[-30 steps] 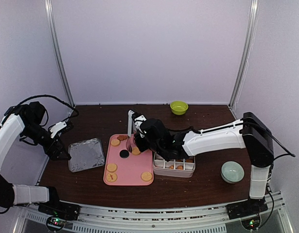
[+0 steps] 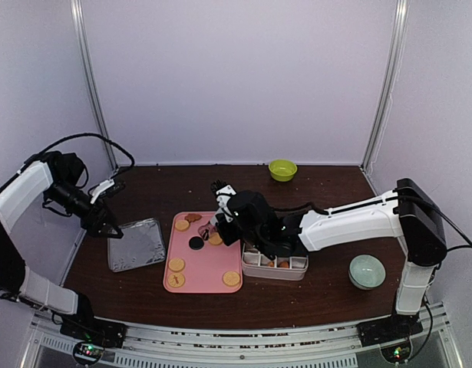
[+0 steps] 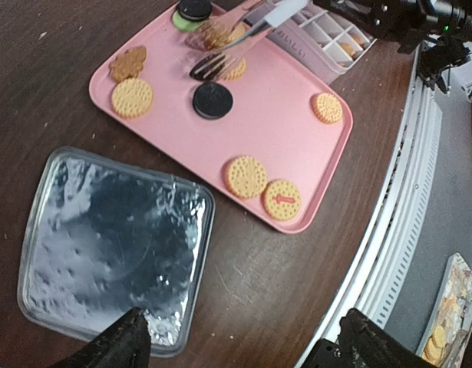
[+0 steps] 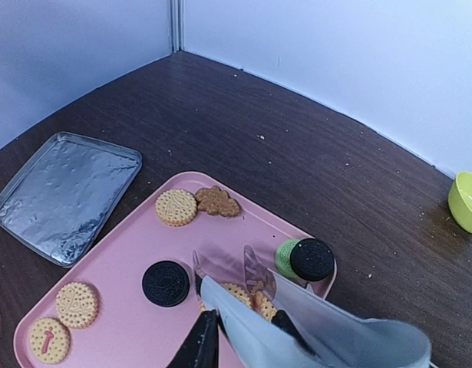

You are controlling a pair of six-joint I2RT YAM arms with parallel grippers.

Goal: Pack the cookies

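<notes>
Round tan cookies, a dark cookie (image 4: 166,284) and a brown shaped cookie (image 4: 218,202) lie on the pink tray (image 2: 209,282). At the tray's far right corner, a black cookie (image 4: 311,259) leans on a green one (image 4: 285,257). My right gripper is shut on white tongs (image 4: 255,326) with clear tips. Those tips straddle tan cookies near the tray's right side; whether they touch is unclear. The other dark cookie (image 3: 207,67) lies just left of the tips. Beside the tray is a compartment box (image 2: 275,272) holding some cookies. My left gripper hangs open and empty at far left.
An empty metal tray (image 2: 136,245) sits left of the pink one. A green bowl (image 2: 282,169) stands at the back, and a pale bowl (image 2: 367,271) at right front. The back of the table is mostly bare.
Since a second ago the right arm has shifted slightly and the tongs' upright white end has tilted down. The left arm has swung a little right and up, closer to the metal tray.
</notes>
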